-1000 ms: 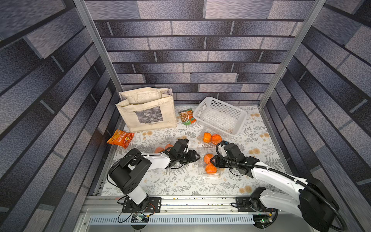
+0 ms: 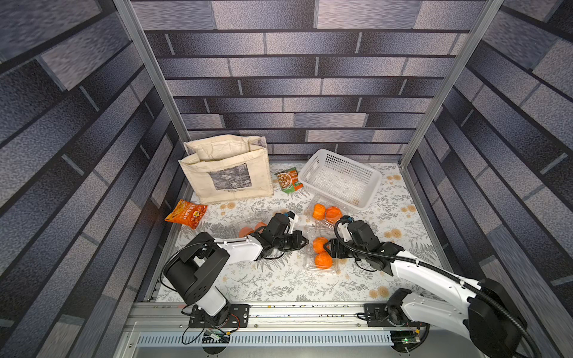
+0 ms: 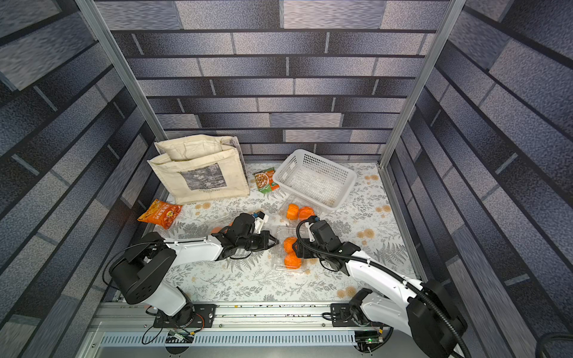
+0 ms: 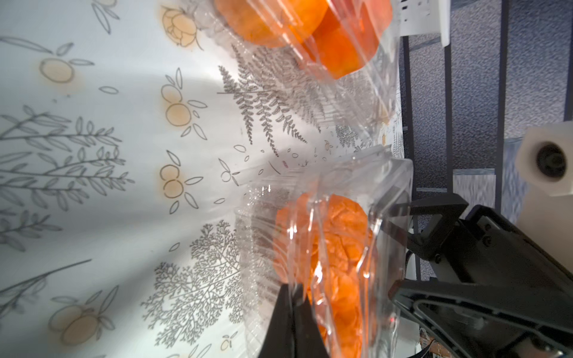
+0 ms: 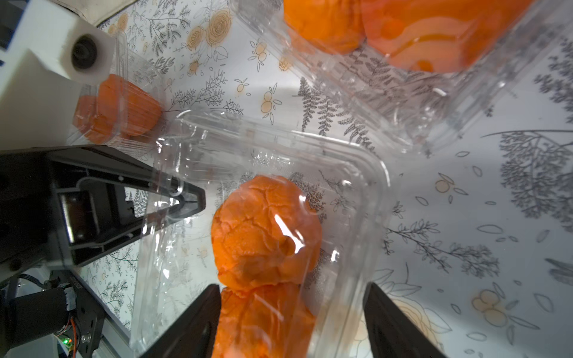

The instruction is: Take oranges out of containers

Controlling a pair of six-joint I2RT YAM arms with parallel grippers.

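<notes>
A clear plastic container with two oranges inside stands between my arms. My left gripper is shut at its left wall; I cannot tell whether the thin plastic is pinched between the fingertips. On the opposite side my right gripper is open, its fingers spread apart with the container's right wall between them and held by neither. Behind it sits a second clear container with two oranges. A third container, partly hidden by my left arm, holds oranges at the left.
An empty white basket stands at the back right. Farther left are a cream tote bag, a green-and-orange packet and an orange snack bag. The front strip of patterned table is mostly clear.
The middle container and its oranges have shifted slightly left. My left arm's elbow has swung a little left; the right gripper has barely moved.
</notes>
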